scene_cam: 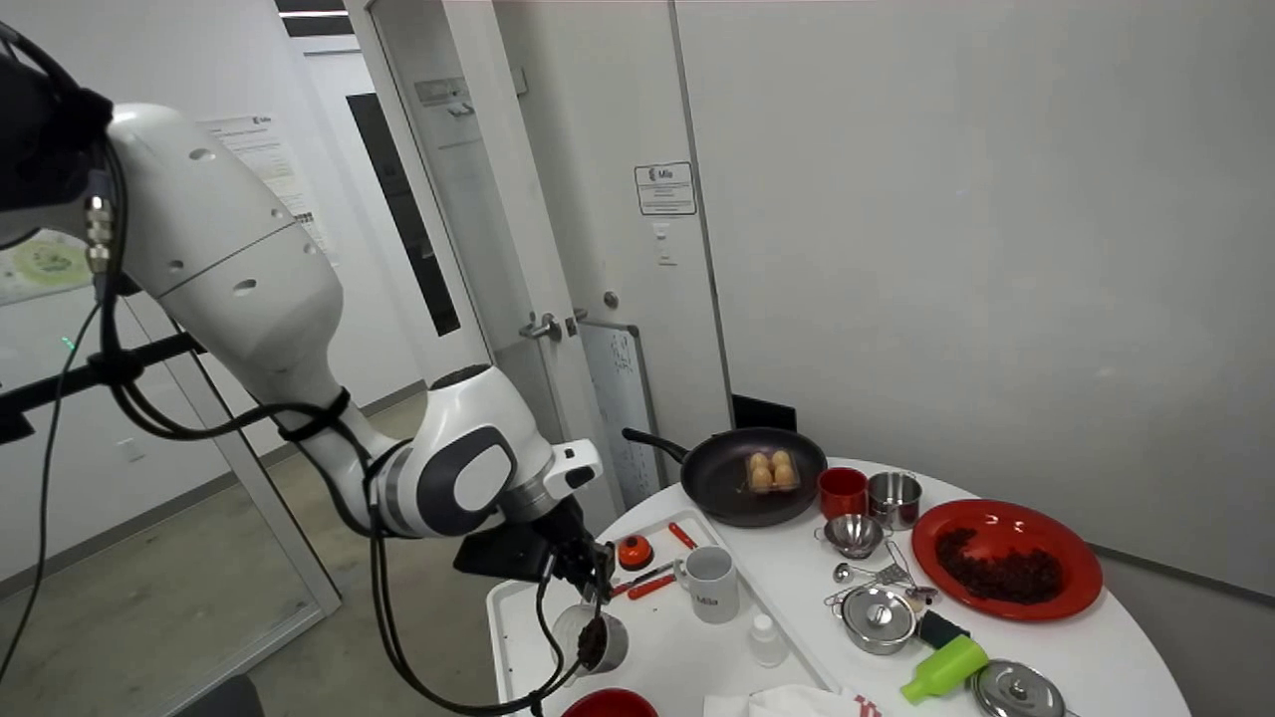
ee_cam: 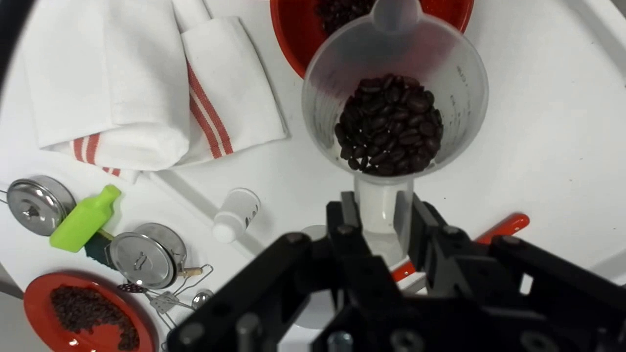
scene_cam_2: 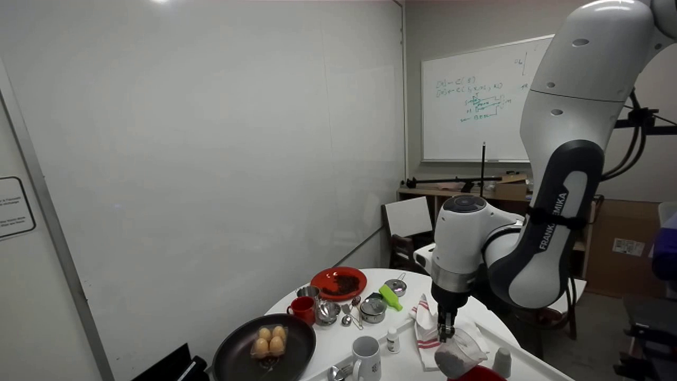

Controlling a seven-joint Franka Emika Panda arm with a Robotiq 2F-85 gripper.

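A clear plastic measuring cup (ee_cam: 463, 111) holds dark beans (ee_cam: 390, 126). In the wrist view my gripper is shut on the cup's handle (ee_cam: 378, 199). The cup (scene_cam_2: 466, 349) looks tilted in exterior view 2, hanging from my gripper (scene_cam_2: 447, 333) beside and partly over a red bowl (scene_cam_2: 479, 374). The wrist view shows the bowl (ee_cam: 290, 35) partly behind the cup's spout, with dark beans inside it. In exterior view 1 the cup (scene_cam: 613, 645) is low at my gripper (scene_cam: 598, 580), the red bowl (scene_cam: 612, 705) cut off by the frame's bottom.
A grey mug (scene_cam: 713, 586), a white bottle (scene_cam: 766, 643) and red-handled utensils (scene_cam: 651, 586) occupy the white tray (scene_cam: 669, 681). A folded towel (ee_cam: 234, 88) lies near the bowl. Beyond are a pan with eggs (scene_cam: 729, 502), small metal pots (scene_cam: 879, 619) and a red plate (scene_cam: 1004, 514).
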